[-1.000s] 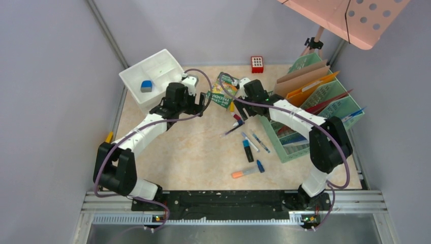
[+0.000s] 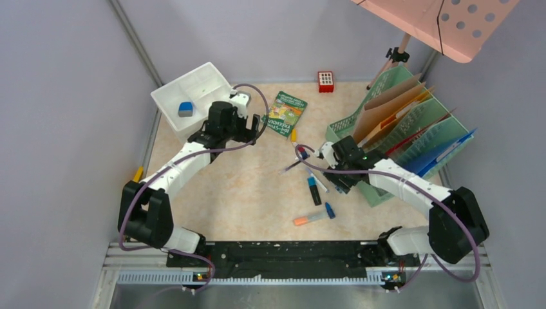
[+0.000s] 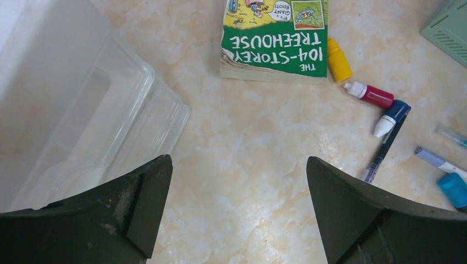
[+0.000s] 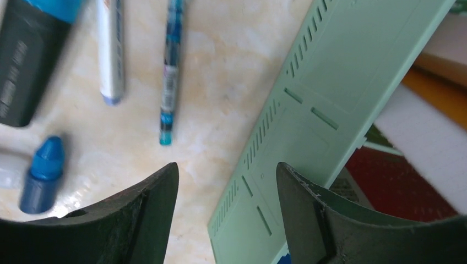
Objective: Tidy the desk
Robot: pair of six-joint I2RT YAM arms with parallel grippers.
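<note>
My right gripper (image 2: 341,183) is at the near left side of the green file organizer (image 2: 418,122); in the right wrist view its fingers straddle the organizer's wall (image 4: 308,132), shut on it. Pens and markers lie beside it, including a black marker (image 2: 314,193) and an orange-capped marker (image 2: 306,219). My left gripper (image 2: 248,132) stands open and empty near the white bin (image 2: 170,96), which holds a blue block (image 2: 185,109). A green book (image 3: 275,47), a yellow bottle (image 3: 340,60), a red bottle (image 3: 376,95) and a blue bottle (image 3: 395,113) lie in the middle.
A red gridded box (image 2: 326,82) stands at the back. A pink perforated board (image 2: 438,19) overhangs the back right. The table (image 2: 238,199) is clear at front left. The organizer holds several upright folders.
My right gripper has moved down the view, toward the table's front, and to the right. The organizer and its folders have shifted somewhat to the right. The left arm stays still.
</note>
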